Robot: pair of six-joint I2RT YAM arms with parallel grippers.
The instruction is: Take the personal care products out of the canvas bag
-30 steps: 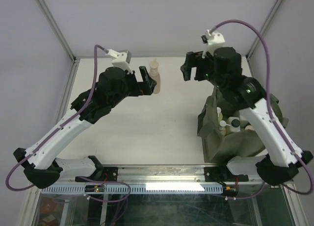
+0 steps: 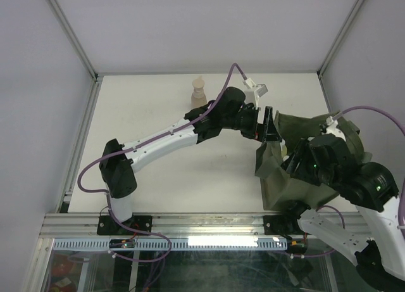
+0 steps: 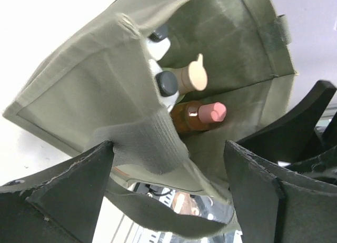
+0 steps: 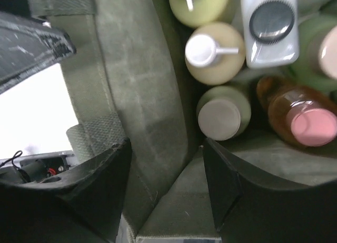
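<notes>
The green canvas bag stands open at the right of the table. My left gripper has its fingers apart on either side of the bag's left edge, apparently not clamped on it. Over the bag's mouth hangs my right gripper, part open, with no product between its fingers. Inside the bag, the right wrist view shows a pump bottle, a pale-capped bottle, an amber bottle with a pink cap and a clear bottle with a black cap. A beige bottle stands outside at the back.
The middle and left of the white table are clear. A bag strap runs along the bag's side near my right fingers. In the left wrist view, the right gripper's finger reaches close to my left one.
My left gripper has moved right from mid-table to the bag's edge. The right one has come from the back of the table to over the bag and lower.
</notes>
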